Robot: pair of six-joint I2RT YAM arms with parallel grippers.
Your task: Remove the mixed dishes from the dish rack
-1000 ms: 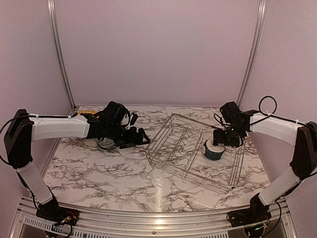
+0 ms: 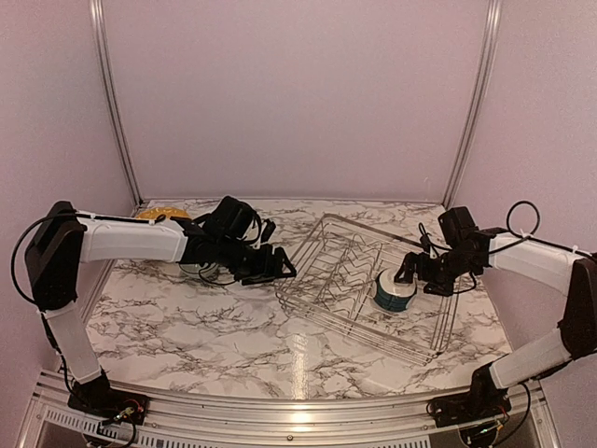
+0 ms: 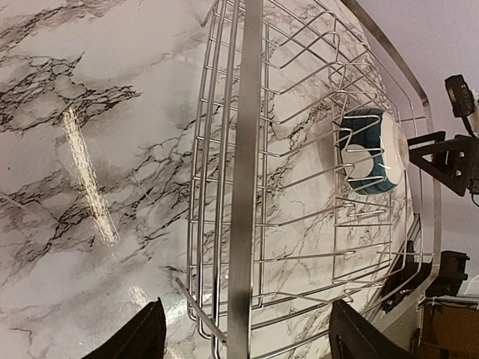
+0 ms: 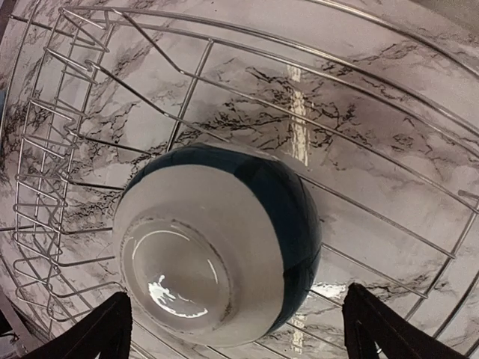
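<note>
The wire dish rack (image 2: 326, 308) holds a dark teal and white bowl (image 2: 395, 297), upside down in its right part; the right wrist view shows its white base (image 4: 176, 273) up close. My right gripper (image 2: 410, 266) is open just over the bowl, its fingertips (image 4: 378, 321) either side of the lower part of that view. My left gripper (image 2: 275, 261) stands open at the rack's left edge, nothing gripped between its fingers; in the left wrist view the rack's metal rim (image 3: 243, 187) runs between and beyond its fingertips.
Behind the left arm, at the back left of the marble table (image 2: 187, 336), are a yellow item (image 2: 163, 213) and a pale dish (image 2: 196, 271), partly hidden. The front left of the table is clear.
The bowl has shifted slightly left and toward the front. My right gripper has moved the same way above it. My left gripper has moved a little to the right.
</note>
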